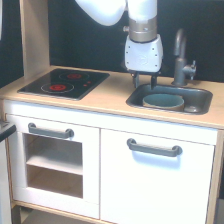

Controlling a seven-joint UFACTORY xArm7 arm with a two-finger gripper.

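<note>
The white robot arm [103, 9] reaches down from the top, with my gripper [145, 81] over the back left part of the sink. Its two dark fingers [135, 80] stand apart, and no object shows between them. A grey-green bowl or pan [163, 102] sits in the dark sink [197, 102], slightly below and to the right of the fingers. Whether the fingertips touch the sink's rim or hang above it, I cannot tell.
A dark faucet [180, 62] rises behind the sink, close to the right of my gripper. On the left is a black stovetop [65, 83] with red burner marks. The wooden counter [112, 92] between is bare. Below are white cabinet doors [142, 178].
</note>
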